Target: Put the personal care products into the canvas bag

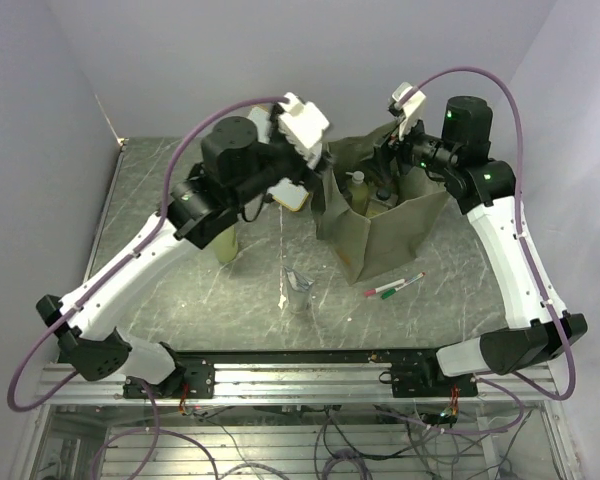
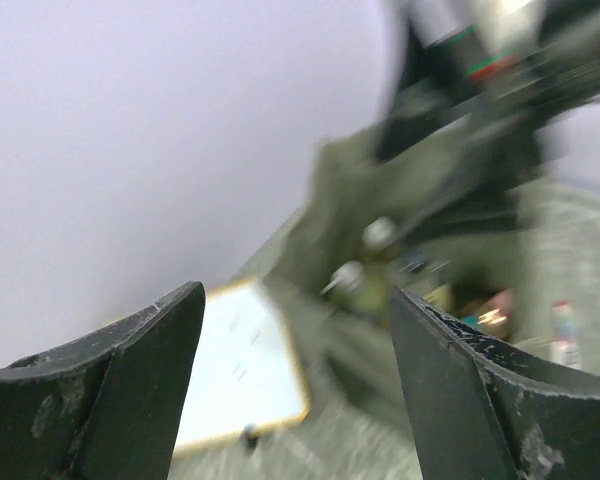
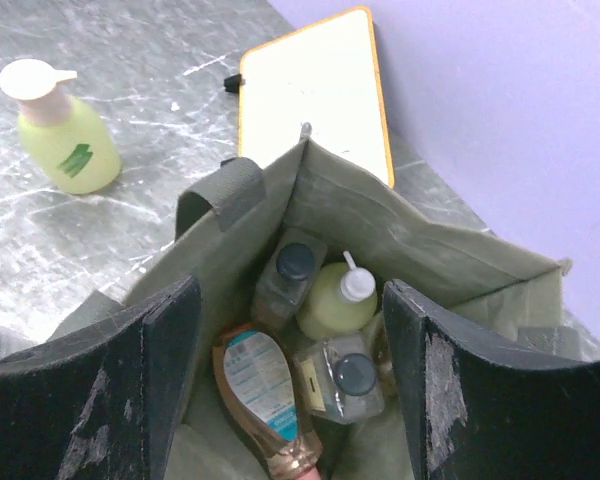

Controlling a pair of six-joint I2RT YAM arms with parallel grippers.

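Note:
The olive canvas bag [image 1: 380, 240] holds several bottles and tubes, seen in the right wrist view: a green bottle [image 3: 330, 305], a clear bottle [image 3: 338, 395], a brown tube [image 3: 255, 390]. A green pump bottle [image 3: 72, 150] stands outside, left of the bag. A foil-like pouch [image 1: 298, 290] stands in front. My left gripper [image 1: 305, 150], blurred, is raised left of the bag with its fingers apart and nothing visible between them. My right gripper [image 1: 390, 140] is over the bag's mouth, fingers apart and empty.
A whiteboard [image 3: 310, 90] lies behind, left of the bag. Red and green markers [image 1: 400, 286] lie in front of the bag. The table's left and front areas are mostly clear.

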